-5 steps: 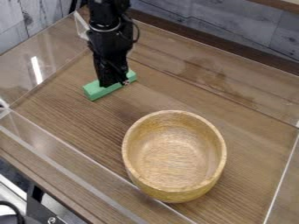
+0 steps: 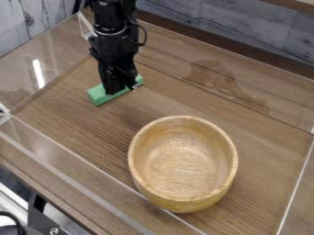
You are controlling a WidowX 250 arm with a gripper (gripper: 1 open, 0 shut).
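My black gripper (image 2: 116,79) hangs in the upper left of the view, its tips low over a green block (image 2: 102,95) that lies on the wooden table (image 2: 55,147). The fingers look shut, with nothing visible between them. Whether the tips touch the block cannot be told.
A large empty tan bowl (image 2: 183,162) stands at the lower right. The wooden surface to the right and at the lower left is clear. Dark gaps and cables show along the left edge.
The gripper has shifted very slightly. The block and bowl look the same.
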